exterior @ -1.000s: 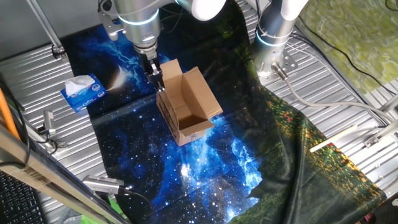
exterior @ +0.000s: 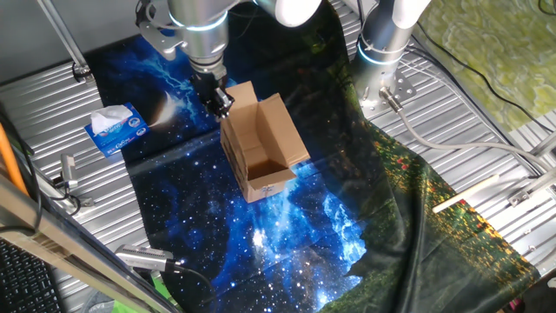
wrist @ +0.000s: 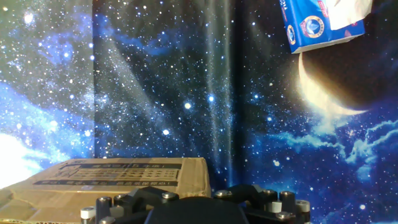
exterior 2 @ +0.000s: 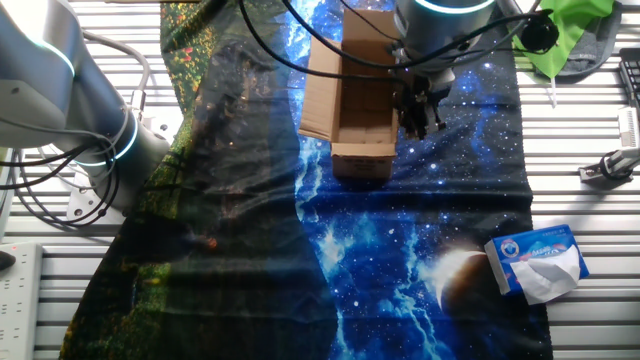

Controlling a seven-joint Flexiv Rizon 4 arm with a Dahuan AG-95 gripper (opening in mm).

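An open cardboard box stands upright on the dark star-patterned cloth, flaps spread outward; the part of its inside that shows looks empty. My gripper is by the box's upper left edge in exterior view 1. Exterior view 2 has the gripper just right of the box; whether they touch is unclear. In the wrist view the box's printed brown face fills the lower left, beside the dark gripper parts along the bottom edge. The fingertips are hidden there, and I cannot tell how the fingers stand.
A blue tissue box with a white tissue sticking out lies at the cloth's left edge. The arm's base stands right of the cloth. A pale stick lies farther right. The cloth below the box is clear.
My gripper has drawn slightly upward in exterior view 1 and turned, so its fingers look shorter beside the box edge. The box has shifted very slightly; the tissue box has stayed put.
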